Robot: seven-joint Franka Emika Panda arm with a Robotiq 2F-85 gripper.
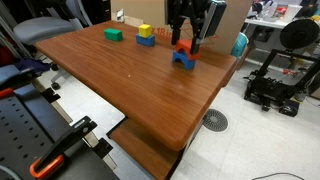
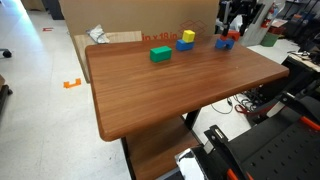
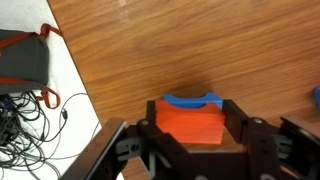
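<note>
A red block (image 1: 184,46) is clasped in my gripper, whose fingers stand on either side of it in the wrist view. Directly under it is a blue arch-like block (image 1: 183,61) on the wooden table. From the wrist, the blue block (image 3: 192,101) shows as a strip along the red block's (image 3: 190,124) far edge. Red seems to sit on or just above blue; whether they touch, I cannot tell. In exterior view 2 both are small at the far right, partly covered by the gripper.
A yellow block (image 1: 145,30) rests on a blue block (image 1: 146,41), with a green block (image 1: 114,35) farther left. The table's (image 1: 150,85) near part is clear. Cables (image 3: 40,130) lie on the floor beyond its edge.
</note>
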